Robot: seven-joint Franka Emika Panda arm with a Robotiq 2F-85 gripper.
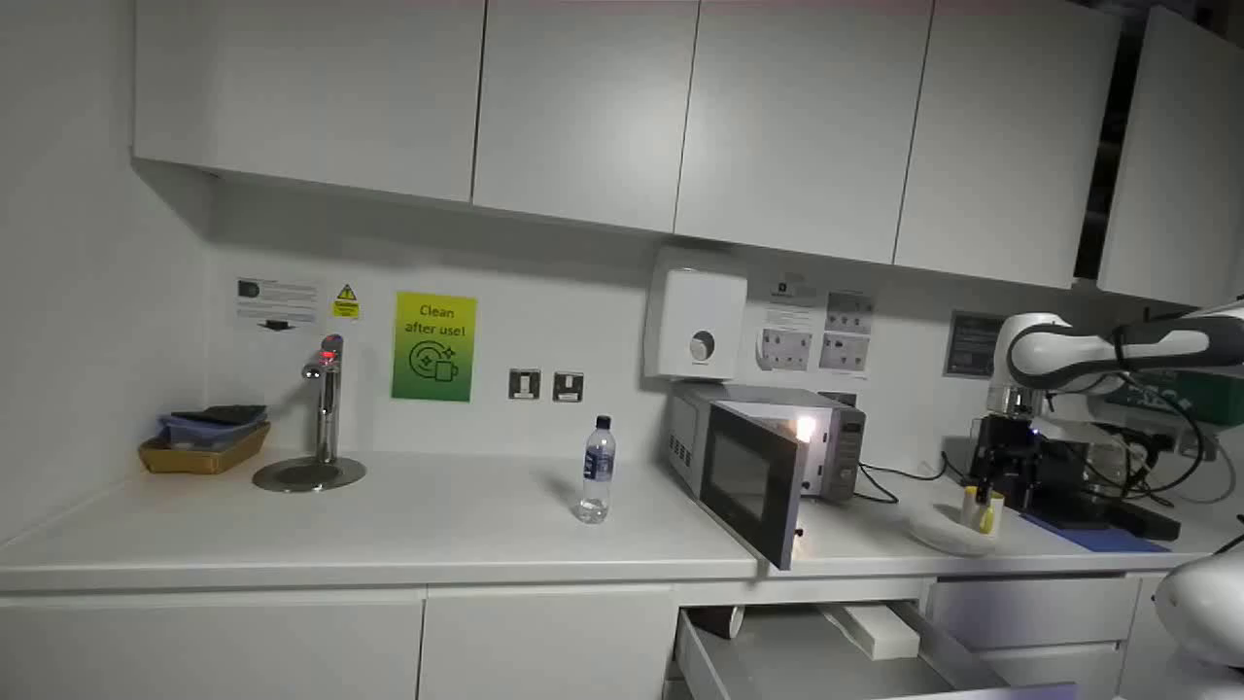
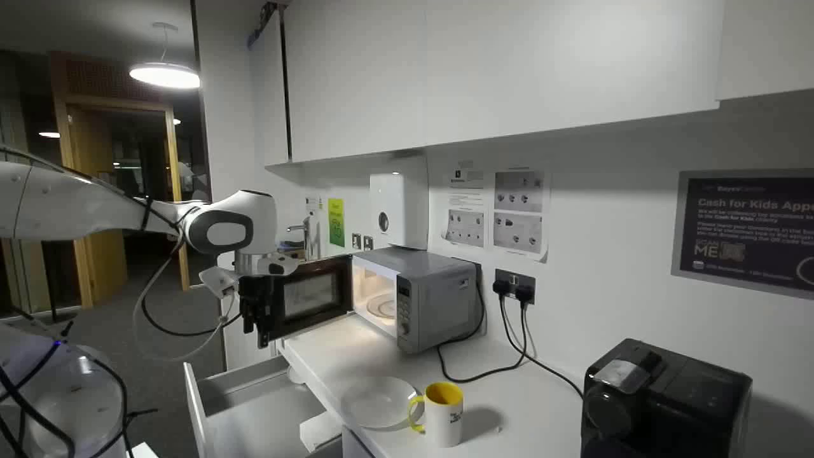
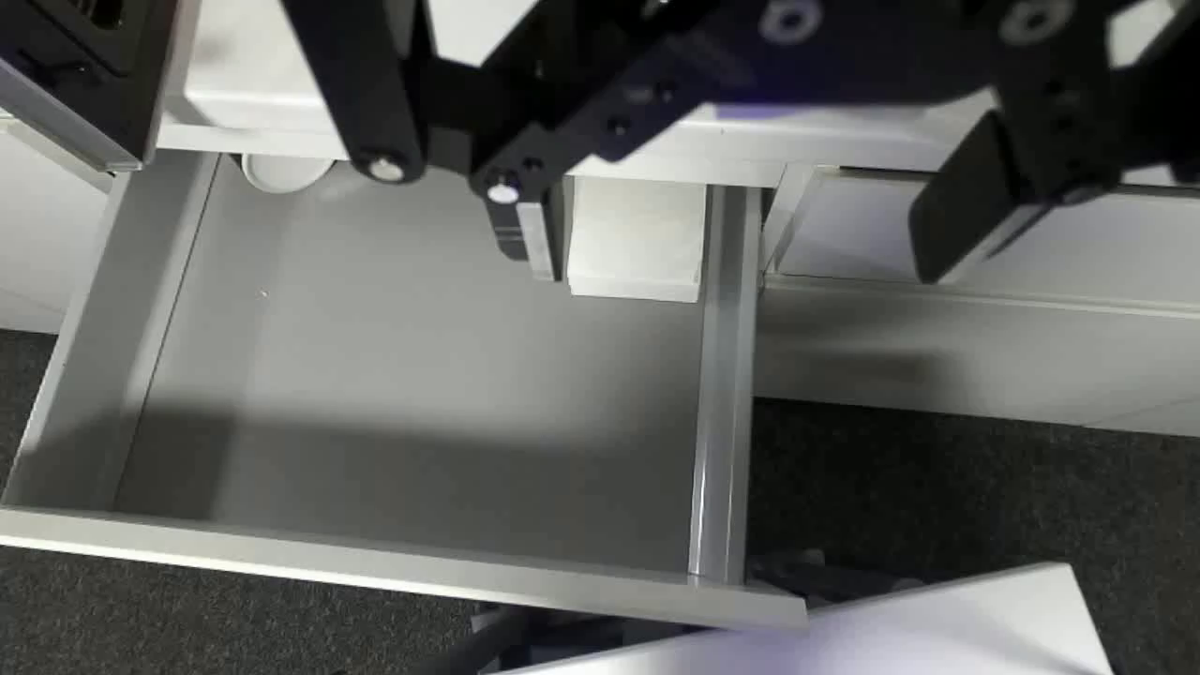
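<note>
My gripper is open above the pulled-out drawer, its fingers wide apart with nothing between them. In exterior view 2 the gripper (image 2: 259,332) hangs in front of the open microwave door (image 2: 309,296), well away from the mug. A white mug (image 2: 444,422) with a yellow inside and handle stands on the counter, touching or close beside a white plate (image 2: 374,404). The grey drawer (image 3: 427,337) holds a white box-like stack (image 3: 637,238) at its back right and a white round thing (image 3: 283,171) at its back left, partly under the counter.
The lit microwave (image 2: 442,294) has its door swung out over the counter edge. A clear bottle (image 1: 597,471) stands left of it. Beyond the mug sits a black machine (image 2: 664,404), and cables (image 2: 488,374) run along the wall. Most of the drawer floor is bare.
</note>
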